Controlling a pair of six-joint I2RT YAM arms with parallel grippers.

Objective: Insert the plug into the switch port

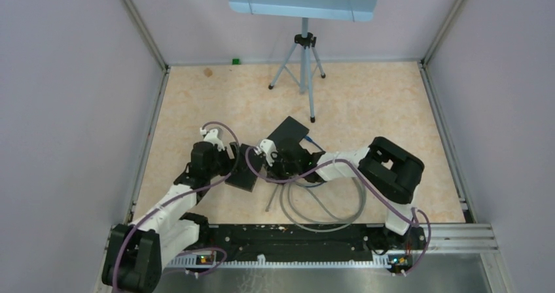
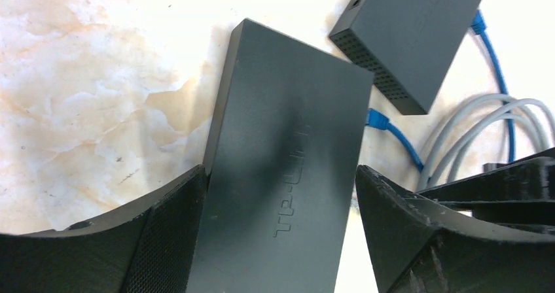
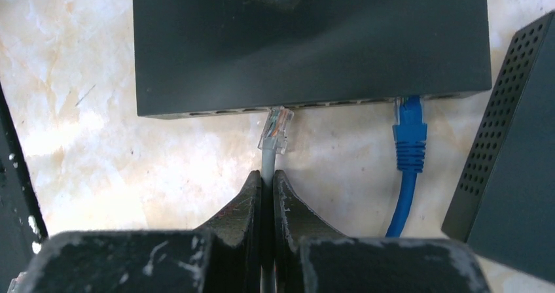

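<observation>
The black switch [image 2: 288, 116] lies flat, its row of ports facing my right gripper. A clear plug [image 3: 275, 129] on a grey cable has its tip at the port edge of that switch, slightly tilted; whether the tip is inside a port, I cannot tell. Just behind the plug, my right gripper is shut on the grey cable. The left gripper is open over the switch, a finger [image 2: 177, 201] towards one side and the other finger [image 2: 386, 201] towards the port side. Contact between those fingers and the switch is unclear.
A blue plug [image 3: 410, 142] sits at another port of the same switch. Close by is a second black box [image 2: 419, 38]. Loops of grey cable [image 1: 327, 226] lie at the front, and a tripod [image 1: 304, 70] stands at the back.
</observation>
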